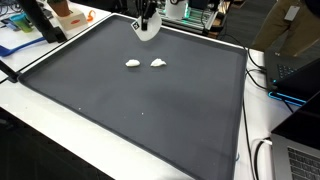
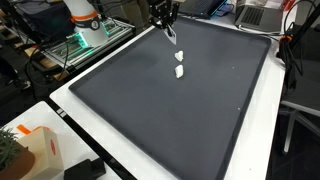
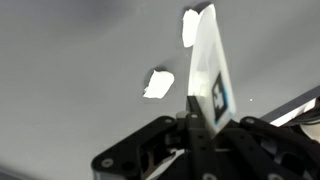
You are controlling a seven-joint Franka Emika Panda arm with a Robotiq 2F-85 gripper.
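Note:
A thin white piece (image 1: 147, 28), like paper or cloth, hangs from my gripper (image 1: 152, 9), which is shut on it. The same held piece (image 3: 207, 60) stretches away from the gripper in the wrist view, and exterior view 2 shows it (image 2: 169, 34) nearly edge-on. On the dark board lie two small white scraps, one (image 1: 132, 63) to the left and another (image 1: 158, 62) to the right in exterior view 1. Both scraps, one (image 3: 158, 84) clear and one (image 3: 190, 28) beside the held piece, are apart from the fingers.
The dark grey board (image 1: 150, 105) is bare across its near part. Laptops (image 1: 290, 140) stand on the right in exterior view 1. Cups and other items (image 1: 66, 15) crowd the far left corner, and a cable (image 1: 257, 150) runs along the right edge.

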